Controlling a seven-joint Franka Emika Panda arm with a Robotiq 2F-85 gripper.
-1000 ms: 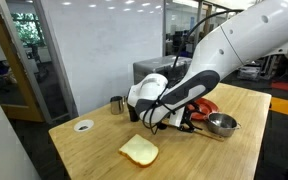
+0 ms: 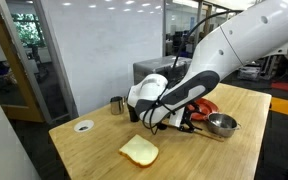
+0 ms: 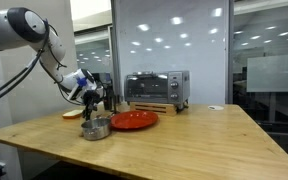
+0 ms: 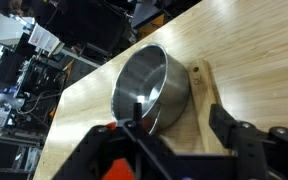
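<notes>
My gripper (image 2: 170,127) is low over the table, its fingers open; in the wrist view the open gripper shows its dark fingertips apart at the bottom. A wooden utensil (image 4: 206,95) lies on the table, its handle running down into the space between the fingers; contact cannot be told. Left of that handle stands a silver pot (image 4: 139,85), also seen in exterior view 1 as the pot (image 2: 222,127) to the right of the gripper. A red plate (image 3: 136,120) lies behind the pot in exterior view 2.
A yellowish, pale-edged square (image 2: 139,150) lies at the table's front left. Further back are a white disc (image 2: 84,126) and a metal cup (image 2: 117,105). A toaster oven (image 3: 156,88) stands at the back. In exterior view 2, the table's right side (image 3: 219,145) is clear.
</notes>
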